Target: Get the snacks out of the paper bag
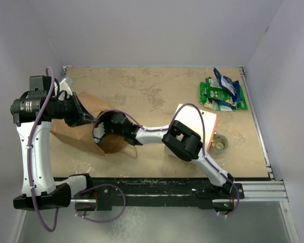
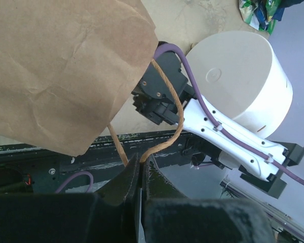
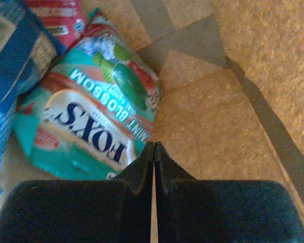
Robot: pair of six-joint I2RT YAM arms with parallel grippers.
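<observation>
The brown paper bag [image 1: 76, 132] lies at the left of the table with its mouth to the right. My left gripper is shut on the bag's twisted paper handle [image 2: 178, 119]. Inside the bag, my right gripper is shut with its tips together and nothing between them. A green Fox's candy packet [image 3: 93, 119] lies just left of and beyond those tips, outside the fingers. Left of it is a blue packet [image 3: 15, 66], and a red packet [image 3: 61, 17] shows behind. From the top, the right fingertips are hidden by the bag.
Several green and blue snack packets [image 1: 225, 93] lie in a pile at the back right. A white tub [image 2: 233, 71] lies on its side under the right forearm, with a tape roll [image 1: 219, 144] beside it. The back middle of the table is bare.
</observation>
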